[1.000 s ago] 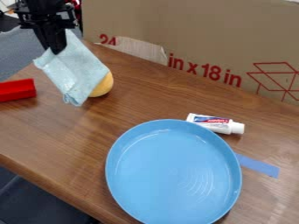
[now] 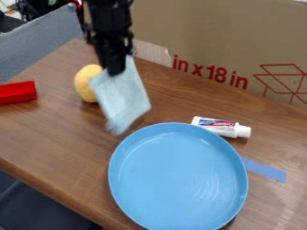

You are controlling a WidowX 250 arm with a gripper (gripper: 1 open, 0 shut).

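Note:
My gripper [image 2: 114, 65], dark and blurred, is shut on a light blue cloth [image 2: 121, 97] that hangs down from it over the wooden table, above and left of the blue plate [image 2: 178, 177]. Partly behind the cloth sits a yellow rounded object [image 2: 86, 83]. The fingertips are hard to make out.
A red block [image 2: 14, 92] lies at the left. A toothpaste tube [image 2: 221, 127] lies just above the plate, and a strip of blue tape [image 2: 264, 170] is at its right. A cardboard box [image 2: 240, 45] stands along the back. The table's front edge runs along the lower left.
My gripper and the cloth have moved right, toward the plate, over the last second, uncovering more of the red block's surroundings. The plate and tube stay put.

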